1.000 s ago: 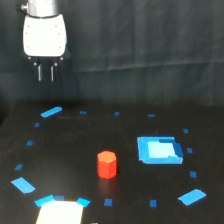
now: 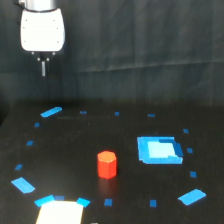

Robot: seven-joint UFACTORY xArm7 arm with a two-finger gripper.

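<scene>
My gripper (image 2: 43,69) hangs high at the upper left, well above the table and far from every object. Its thin fingers are close together, so it looks shut, and nothing shows between them. A red-orange block (image 2: 107,164) with a many-sided outline stands on the dark table near the middle. Right of it, a blue-bordered square (image 2: 144,149) surrounds a white patch (image 2: 161,150) on the table.
A pale, bright object (image 2: 60,213) is cut off by the bottom edge at the left. Blue tape strips (image 2: 23,185) and small blue marks dot the black table. Around the red block the surface is clear. A dark curtain (image 2: 140,50) hangs behind.
The gripper's fingers were apart and now stand together. The gripper has moved slightly left and a little higher. The red block and the blue-bordered square have not moved.
</scene>
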